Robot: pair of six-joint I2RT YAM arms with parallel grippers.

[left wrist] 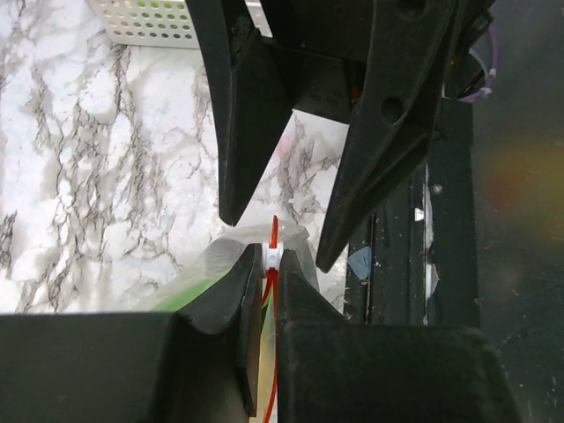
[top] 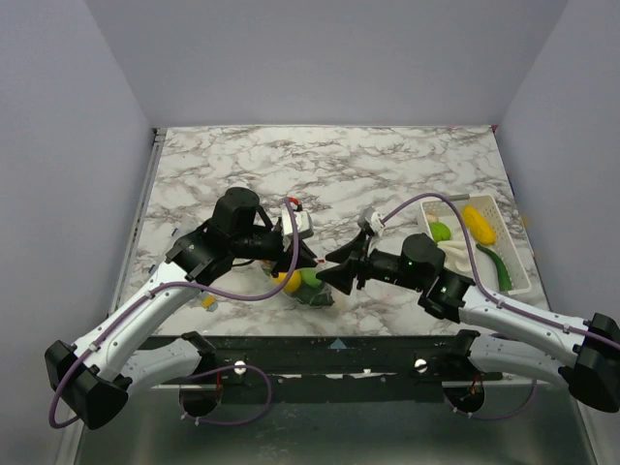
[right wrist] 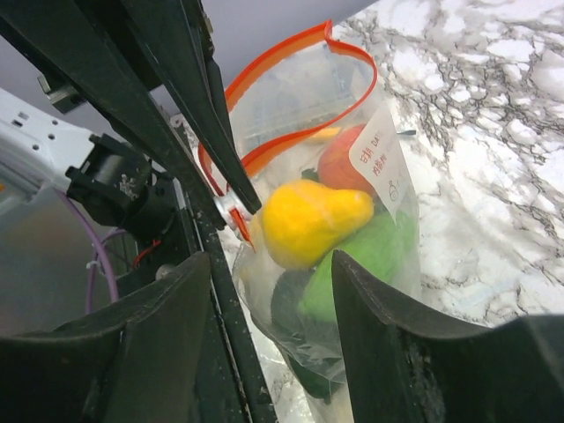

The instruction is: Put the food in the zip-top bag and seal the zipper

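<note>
The clear bag [right wrist: 304,77] with an orange zipper strip [right wrist: 284,51] lies on the table. Inside show a yellow food piece [right wrist: 308,220], a green one [right wrist: 370,264] and a red one [right wrist: 348,163]. My left gripper is shut on the white zipper slider [right wrist: 231,208], at the strip's end nearest my right arm. My right gripper [top: 334,270] stands open close by. In the left wrist view the right fingertips [left wrist: 231,207] straddle the strip's tip beyond the slider, with nothing pinched. The bag's far side is partly hidden by my left arm.
A white basket [top: 524,276] at the right holds a yellow vegetable [top: 479,225], a green cucumber [top: 496,268] and other food. Behind the arms, the marble table [top: 329,160] is clear. Its front edge lies close to the bag.
</note>
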